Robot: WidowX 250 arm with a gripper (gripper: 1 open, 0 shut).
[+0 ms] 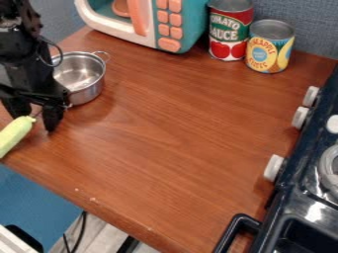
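Note:
My black gripper [35, 111] is at the left edge of the table, just in front of the steel pot [82, 84]. A pale yellow-green toy vegetable is at or below it, running off the left edge of the view. Whether the fingers are shut on the toy vegetable is hard to tell.
A teal toy microwave [145, 20] stands at the back, with a tomato sauce can [230, 35] and a yellow can [270, 49] beside it. A black toy stove [306, 198] lines the right side. The middle of the wooden table [185, 138] is clear.

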